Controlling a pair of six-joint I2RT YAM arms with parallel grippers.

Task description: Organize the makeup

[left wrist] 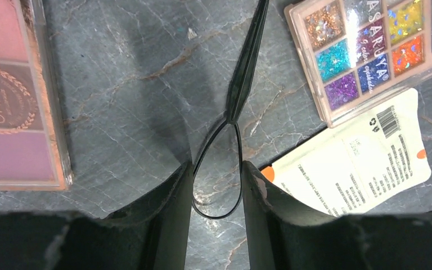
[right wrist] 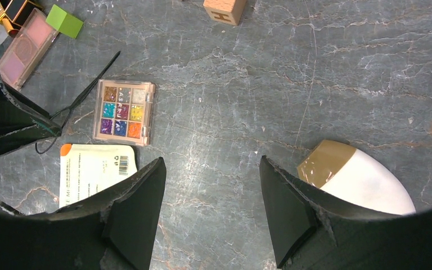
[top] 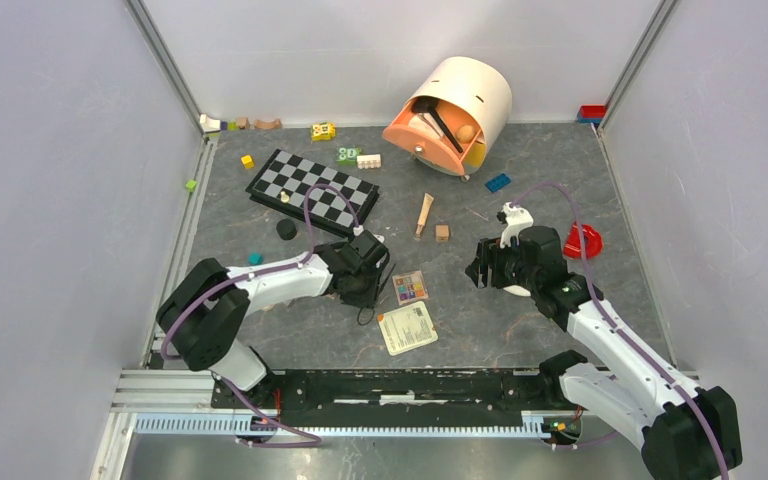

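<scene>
A black tool [left wrist: 246, 73] with a thin wire loop lies on the grey table. My left gripper is low over it, part open, the loop between its fingertips; whether they touch the wire I cannot tell. In the left wrist view, a glitter palette [left wrist: 365, 50] lies upper right and a pink blush palette [left wrist: 11, 101] at the left. A cream card [left wrist: 360, 163] sits below the glitter palette. On the right, my right gripper stands open and empty, with a white and gold item [right wrist: 365, 180] beside its right finger. A tube [top: 424, 215] lies mid-table.
A cream bin [top: 475, 95] with an orange opening, holding dark-handled items, stands at the back. A chessboard [top: 315, 190] lies left of centre. Beside the tube is a wooden block [top: 442, 232]; a red item [top: 582, 241] sits at the right. A glitter palette and a cream card lie on the table between the arms.
</scene>
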